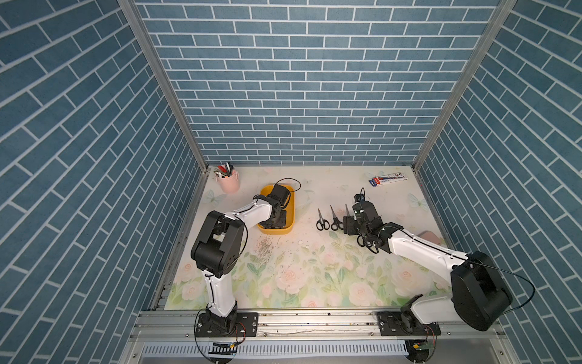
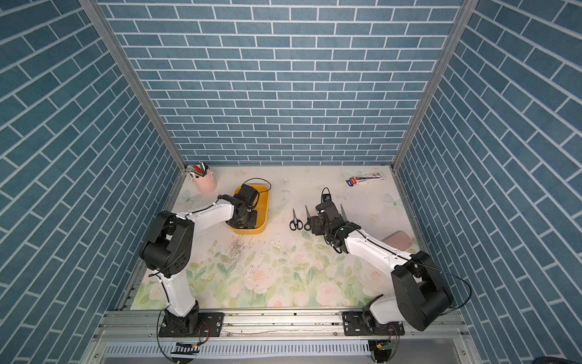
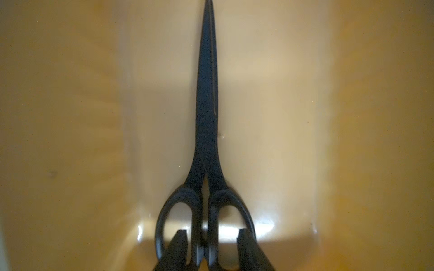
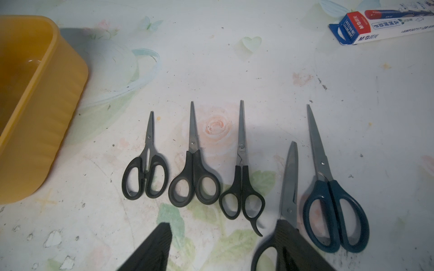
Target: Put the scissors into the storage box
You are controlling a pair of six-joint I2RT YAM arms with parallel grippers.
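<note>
Black scissors (image 3: 207, 113) lie on the floor of the yellow storage box (image 1: 289, 215). My left gripper is down in the box, part open, its fingers over the scissors' handles; whether it grips them I cannot tell. My right gripper is open above several pairs of scissors lying in a row right of the box: small black-handled ones (image 4: 149, 149), two further black-handled pairs (image 4: 193, 135) (image 4: 241, 135), a large pair (image 4: 289, 180) partly hidden by a finger, and teal-handled ones (image 4: 332, 203).
A pink cup (image 1: 228, 182) of tools stands at the back left. A boxed item (image 1: 388, 179) lies at the back right, and a pink pad (image 2: 397, 239) at the right edge. The front middle of the table is clear.
</note>
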